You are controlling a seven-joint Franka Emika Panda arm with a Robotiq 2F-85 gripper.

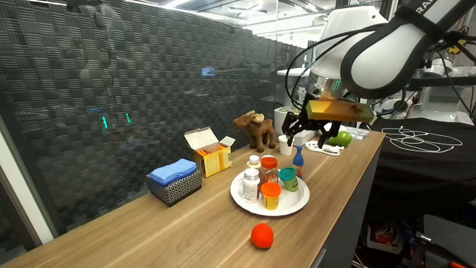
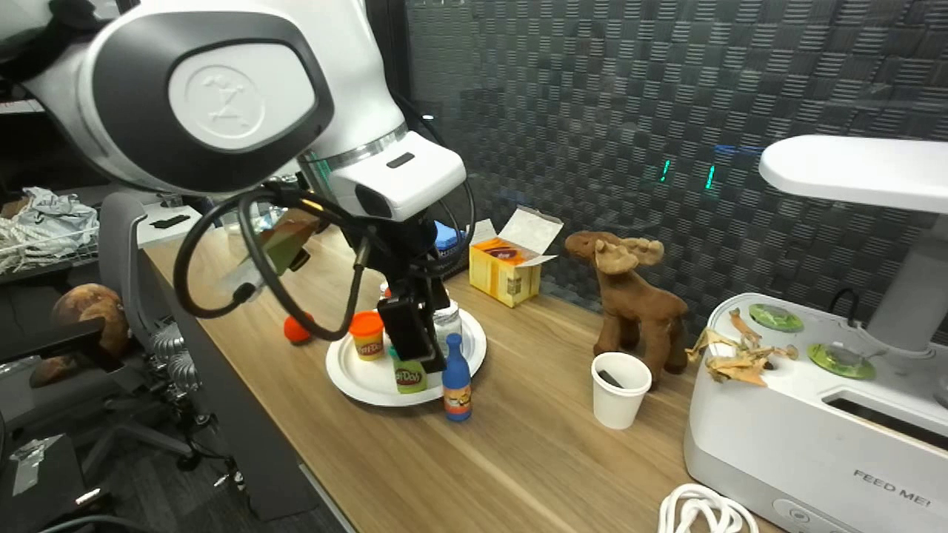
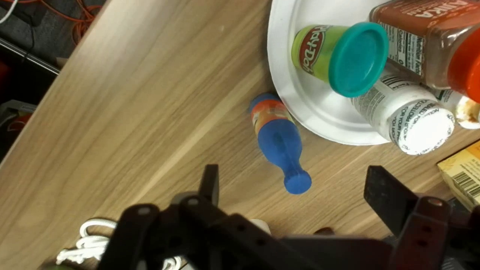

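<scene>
My gripper is open, its two fingers wide apart and nothing between them. In the wrist view the blue bottle (image 3: 279,138), with an orange label band, shows in the space ahead of the fingers. It stands upright on the wooden counter, just outside the rim of the white plate (image 2: 351,383). On that plate are a teal-lidded Play-Doh tub (image 1: 289,179), an orange-lidded tub (image 1: 270,195), a red-capped jar (image 1: 268,169) and white bottles, one of them a pill bottle (image 1: 251,185). From exterior view 1, the gripper (image 1: 305,136) hangs above the bottle (image 1: 298,161).
A red ball (image 1: 261,236) lies near the counter's front. Behind the plate stand a yellow box (image 2: 504,269), a plush moose (image 2: 632,297) and a paper cup (image 2: 619,389). A white cable (image 1: 322,147) and a green apple-like object (image 1: 342,139) lie farther back. The counter's left part holds a woven basket with a blue cloth.
</scene>
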